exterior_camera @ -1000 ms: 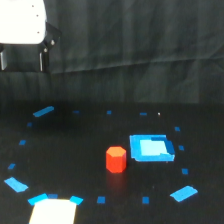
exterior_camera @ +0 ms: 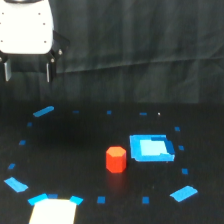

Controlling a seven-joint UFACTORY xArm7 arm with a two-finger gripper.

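My gripper (exterior_camera: 28, 71) hangs high at the upper left of the camera view, open, with its two dark fingers wide apart and nothing between them. A red block (exterior_camera: 116, 159) with a hexagonal top stands on the dark table near the middle, well below and to the right of the gripper. Close to its right is a small blue tray (exterior_camera: 134, 153) with a white patch inside. A cream-coloured square thing (exterior_camera: 53, 212) lies at the bottom left, cut off by the frame's edge.
Blue tape strips (exterior_camera: 183, 193) and small blue marks are scattered over the black table (exterior_camera: 80, 150). A dark curtain (exterior_camera: 150, 60) closes off the back. Much of the table left of the red block is clear.
The gripper has come down and a little to the right, still open. The red block, the tray and the cream-coloured thing have not moved.
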